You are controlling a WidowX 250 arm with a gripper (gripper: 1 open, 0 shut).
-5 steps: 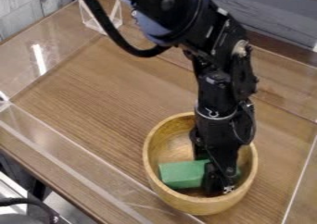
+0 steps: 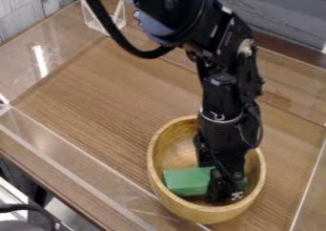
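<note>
A round wooden bowl (image 2: 171, 147) sits on the wooden table at the lower middle. Inside it lies a green block (image 2: 185, 180). The black gripper (image 2: 224, 185) reaches down into the bowl over the right part of the block, its fingertips low in the bowl and partly hidden. It appears closed on the green block, though the contact is hard to make out against the dark fingers.
The wooden table (image 2: 95, 101) is clear to the left and around the bowl. A clear container (image 2: 105, 10) stands at the top left, and black cables show at the lower left corner.
The gripper and bowl have shifted very slightly; the green block stays in the bowl under the gripper.
</note>
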